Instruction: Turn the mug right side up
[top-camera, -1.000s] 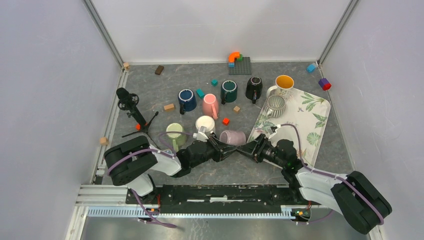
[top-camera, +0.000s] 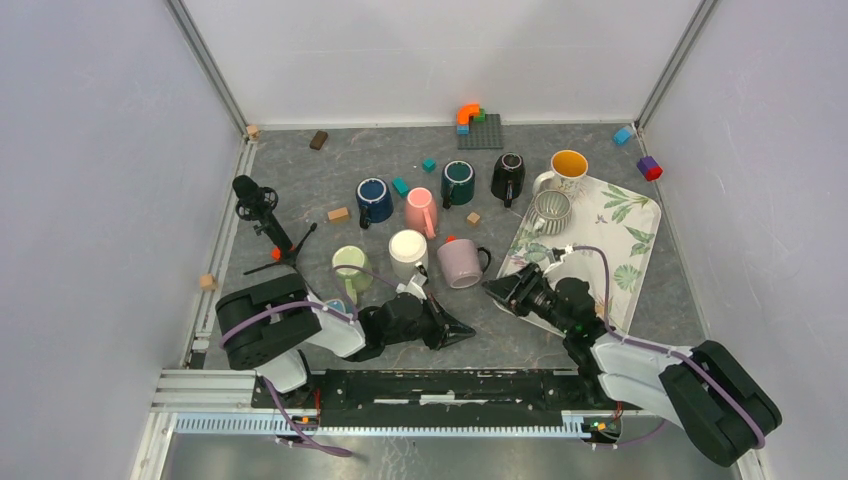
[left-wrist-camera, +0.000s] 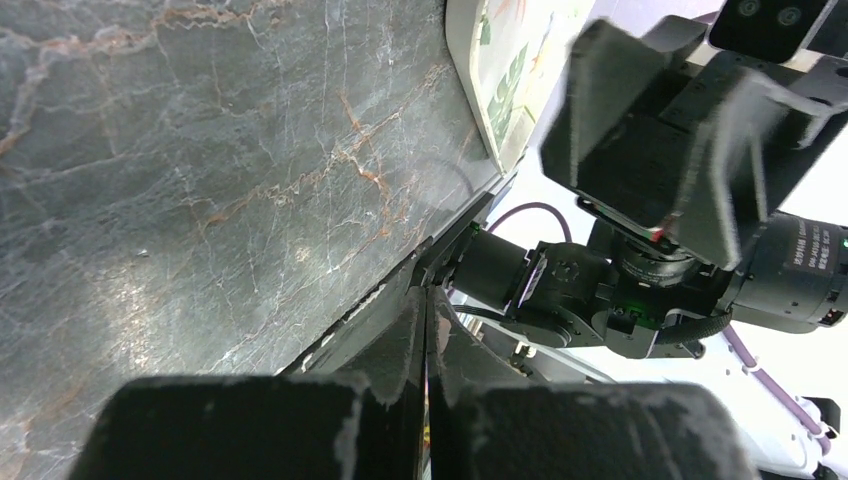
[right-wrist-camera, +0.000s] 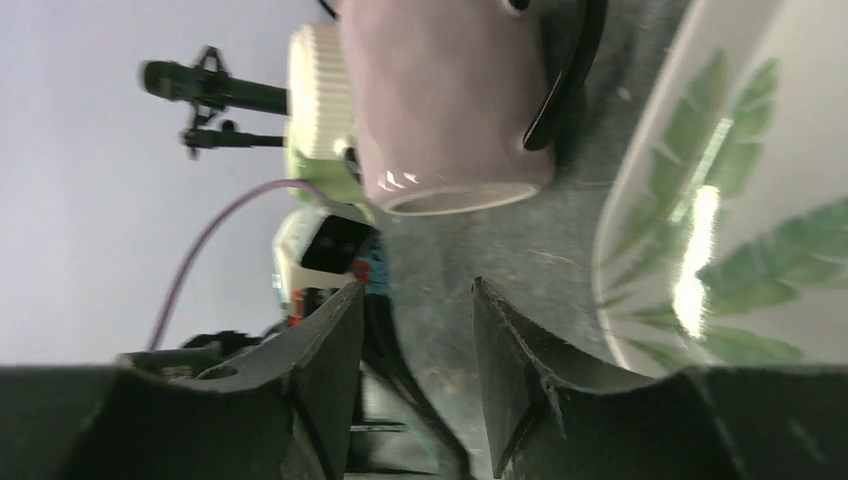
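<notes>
The mauve mug (top-camera: 460, 264) lies on its side on the grey table, between my grippers, its black handle to the right. In the right wrist view the mug (right-wrist-camera: 445, 100) is just beyond my right gripper, whose fingers are open with nothing between them. In the top view my right gripper (top-camera: 498, 289) is right of and below the mug. My left gripper is shut, nothing between its fingertips, pointing over bare table below the mug.
A leaf-patterned tray (top-camera: 630, 285) lies at right with a ribbed cup (top-camera: 551, 212). A white mug (top-camera: 408, 249), green mug (top-camera: 352, 262) and pink mug (top-camera: 420, 210) stand close by. The front middle table is clear.
The mauve mug has shifted back and slightly left, now covering much of the red cube. My left gripper has moved down, away from it; my right gripper has shifted slightly.
</notes>
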